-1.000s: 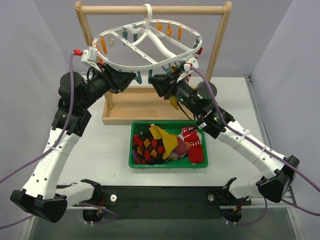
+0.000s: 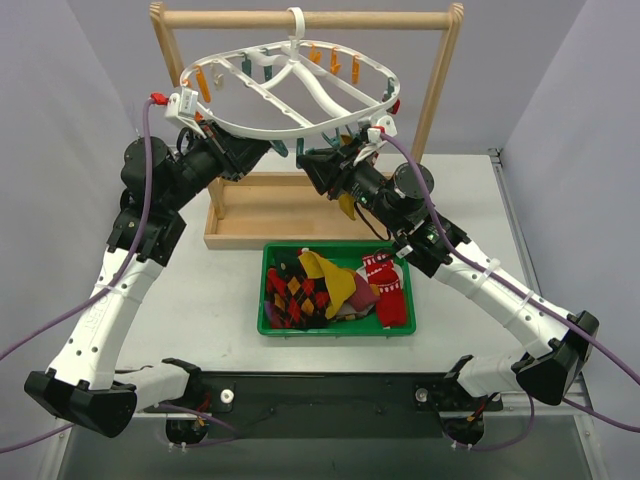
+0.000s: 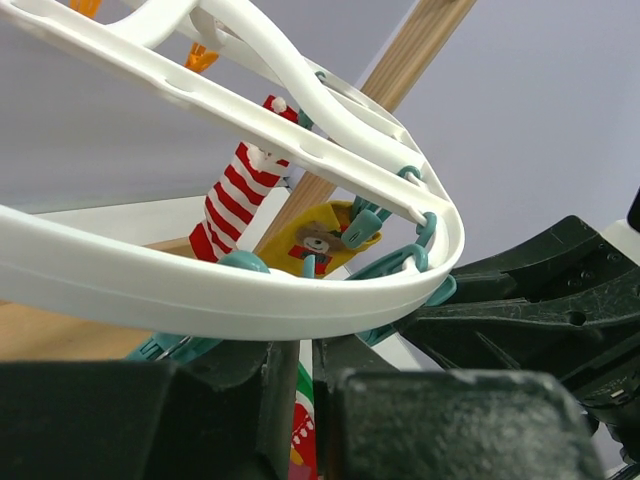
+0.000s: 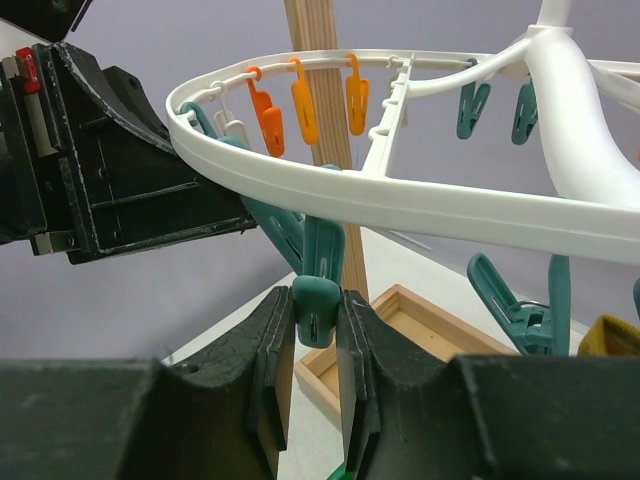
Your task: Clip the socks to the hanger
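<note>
The white round hanger (image 2: 255, 130) hangs from the wooden stand, with teal and orange clips. My left gripper is shut at the near rim; what is between its fingers is hidden. My right gripper is shut on a teal clip (image 4: 316, 310) under the rim, just right of the left gripper in the top view. A red-striped sock (image 3: 235, 200) and a yellow sock (image 3: 305, 235) hang behind the rim. Loose socks (image 2: 300, 295) lie in the green bin (image 2: 340, 331).
The wooden stand (image 2: 440, 70) frames the hanger. Its open wooden base (image 2: 275, 240) stands behind the bin. Bare white table (image 2: 200, 300) lies either side of the bin.
My left gripper has shifted slightly right, and the hanger's left side has moved a little leftward. The right gripper looks unmoved.
</note>
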